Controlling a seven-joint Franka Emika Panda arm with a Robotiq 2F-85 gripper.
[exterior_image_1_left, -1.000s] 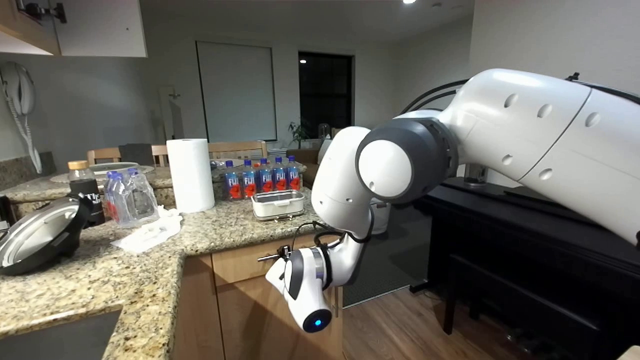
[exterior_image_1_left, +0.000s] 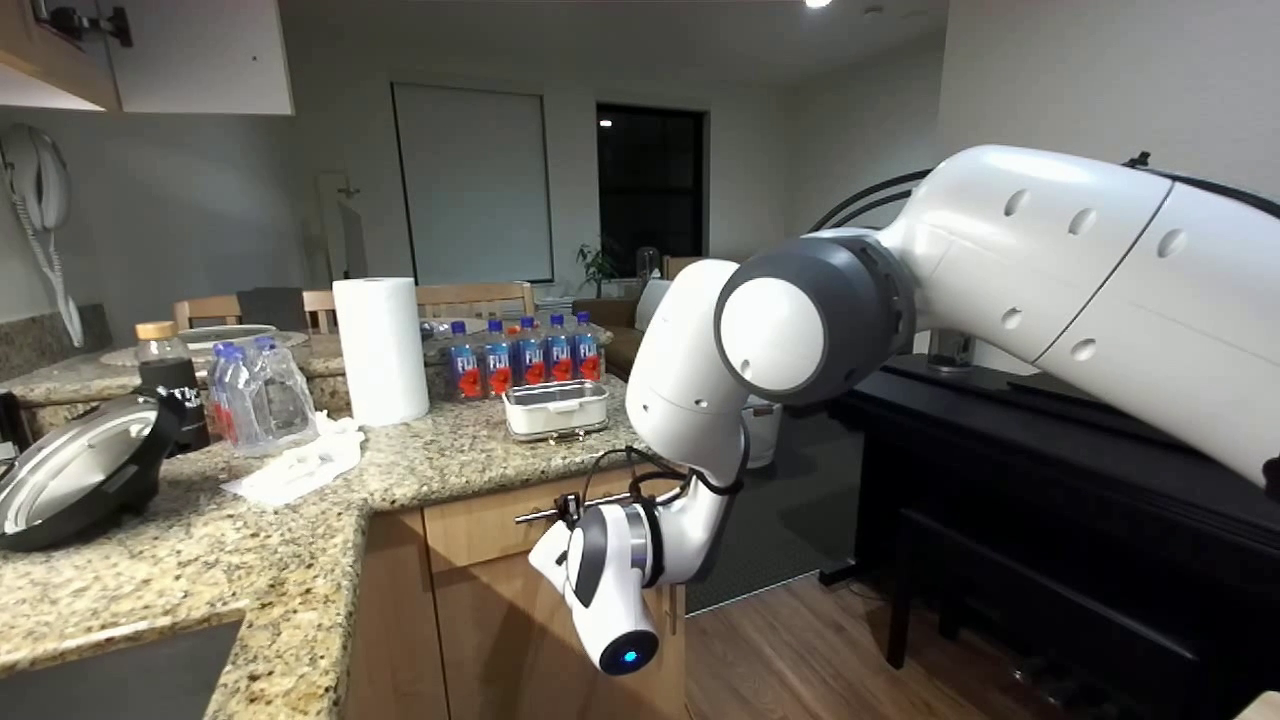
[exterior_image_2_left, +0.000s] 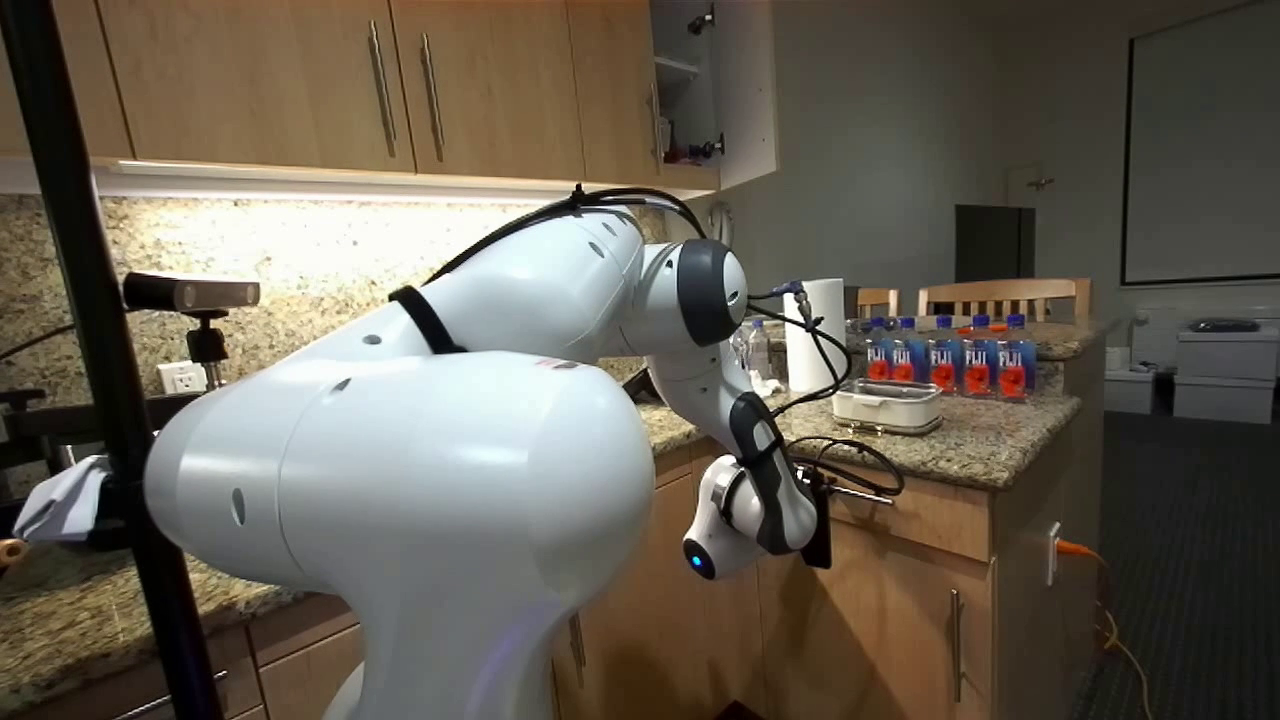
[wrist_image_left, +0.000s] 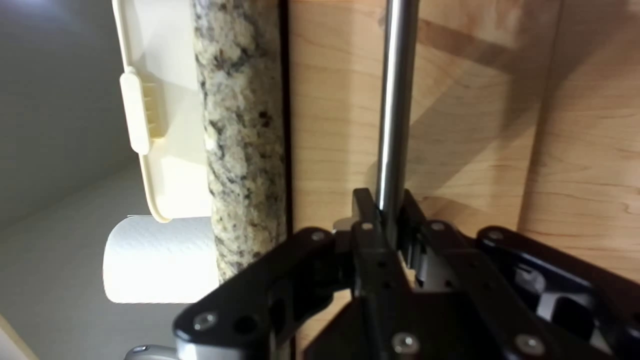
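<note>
A wooden drawer front (wrist_image_left: 336, 120) fills the middle of the wrist view, just below the counter's granite edge. Its metal bar handle (wrist_image_left: 396, 102) runs down between the fingertips of my gripper, which is shut on it. In the first exterior view the handle (exterior_image_1_left: 540, 517) pokes out on the left of the wrist; in the second, its other end (exterior_image_2_left: 861, 494) shows on the right. The drawer (exterior_image_1_left: 462, 528) looks closed or nearly so. The wrist hides the fingers in both exterior views.
Above the drawer, the counter (exterior_image_1_left: 420, 468) holds a white lidded box (exterior_image_1_left: 555, 409), a paper towel roll (exterior_image_1_left: 381, 352) and several water bottles (exterior_image_1_left: 528, 358). A black pan or lid (exterior_image_1_left: 84, 468) leans at the left. Lower cabinet doors (exterior_image_2_left: 876, 624) stand beneath the drawer.
The wrist has shifted very slightly left and down in the exterior view, with the arm's links moving a little. The handle and the objects on the counter look the same.
</note>
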